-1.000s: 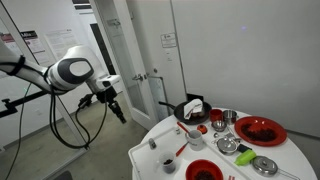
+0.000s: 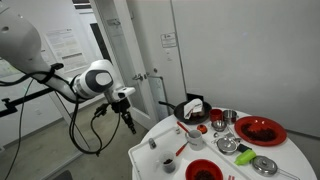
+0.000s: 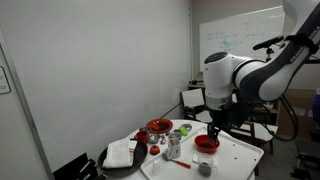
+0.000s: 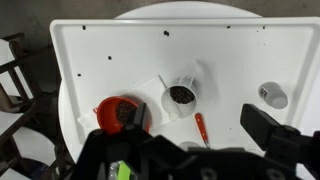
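Observation:
My gripper is open, with nothing between its fingers, and in the wrist view it looks down at a white tray [image 4: 110, 35]. A cup [image 4: 182, 94] holding dark, bean-like pieces stands near the tray's middle. Left of it is a red bowl [image 4: 120, 113] with similar dark pieces inside; one finger partly covers its lower side. A small pale cylinder [image 4: 273, 95] is on the right side of the tray. In exterior view 1 my gripper [image 2: 127, 108] hangs above and left of the tabletop, apart from the cup [image 2: 167, 164] and red bowl [image 2: 204, 171].
A red-handled utensil [image 4: 202, 127] lies near the cup. Toward the back stand a dark pan with a white cloth [image 2: 192, 105], a white mug [image 2: 195, 140], a red plate [image 2: 261, 130], a green item [image 2: 244, 157] and a metal lid [image 2: 265, 165]. Few dark pieces dot the otherwise bare tray.
Compared with one second ago, my arm has shifted right and slightly lower in exterior view 1. The tabletop objects look unchanged.

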